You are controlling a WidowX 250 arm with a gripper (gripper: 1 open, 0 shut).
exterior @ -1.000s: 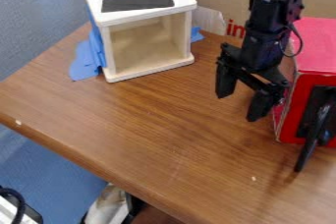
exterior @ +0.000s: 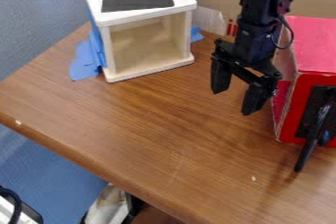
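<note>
My black gripper (exterior: 238,94) hangs over the wooden table at the right of centre, fingers apart and pointing down, with nothing visible between them. A red box (exterior: 312,56) stands just to its right, with a black handle or latch piece on its front. A white open-fronted cabinet (exterior: 112,51) with a dark strip on top stands at the back left.
A blue cloth (exterior: 84,63) lies beside the cabinet. The front and left of the table (exterior: 132,140) are otherwise bare. The table's left edge drops to a blue floor.
My gripper has shifted only slightly; the box and cabinet look the same.
</note>
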